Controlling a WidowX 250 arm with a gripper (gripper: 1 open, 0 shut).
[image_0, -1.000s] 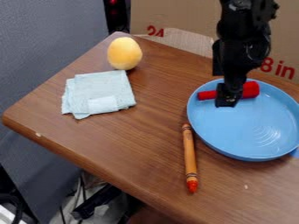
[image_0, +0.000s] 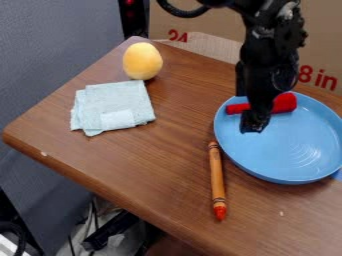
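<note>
My black gripper (image_0: 257, 103) reaches down from the top right over a blue plate (image_0: 287, 150), its tip at a red cylindrical object (image_0: 283, 102) lying on the plate's back part. Whether the fingers are open or shut on it is hard to tell, as the dark body hides them. An orange crayon (image_0: 217, 185) with a red tip lies on the table left of the plate.
A folded pale cloth (image_0: 112, 106) and a yellow egg-shaped object (image_0: 143, 61) are on the left of the wooden table (image_0: 134, 170). A cardboard box (image_0: 201, 24) stands behind. The table's left edge drops away.
The gripper shifts slightly over the red object; the objects on the table look unmoved.
</note>
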